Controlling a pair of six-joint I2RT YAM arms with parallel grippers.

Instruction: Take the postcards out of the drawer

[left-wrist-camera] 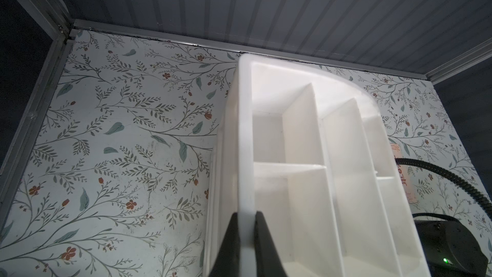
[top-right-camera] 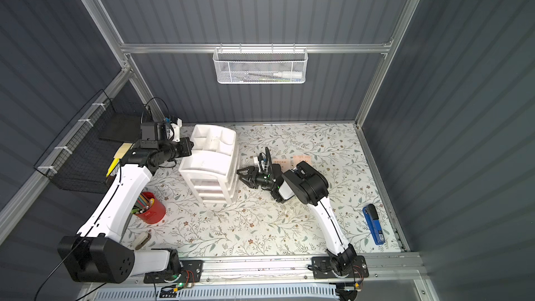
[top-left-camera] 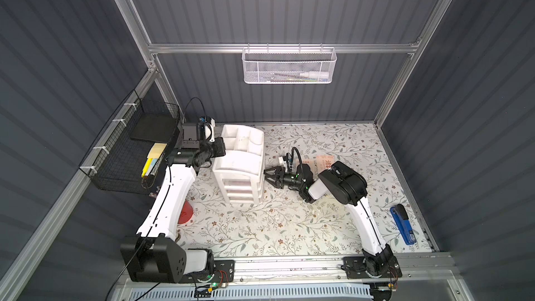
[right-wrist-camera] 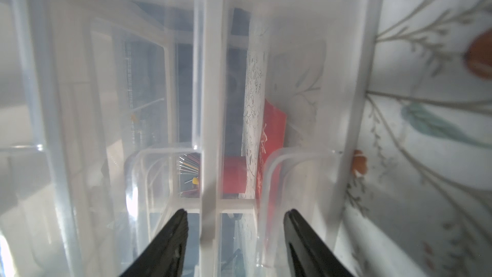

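Note:
The white drawer cabinet (top-left-camera: 239,161) stands left of centre on the table. My left gripper is shut on its thin upper rim, one finger either side. At the cabinet's right side, my right gripper stands open close to the clear drawer fronts, nothing held. Through the lowest drawer (right-wrist-camera: 307,46) a red card (right-wrist-camera: 274,123) with white marks shows, standing on edge. Pinkish printed cards (top-left-camera: 324,161) lie flat on the table behind the right arm, partly hidden by it.
A black wire basket (top-left-camera: 122,161) hangs on the left wall, a white mesh basket (top-left-camera: 289,69) at the back. The red pen cup (top-right-camera: 151,211) stands front left. A blue stapler (top-left-camera: 403,225) lies far right. Table in front of the cabinet is clear.

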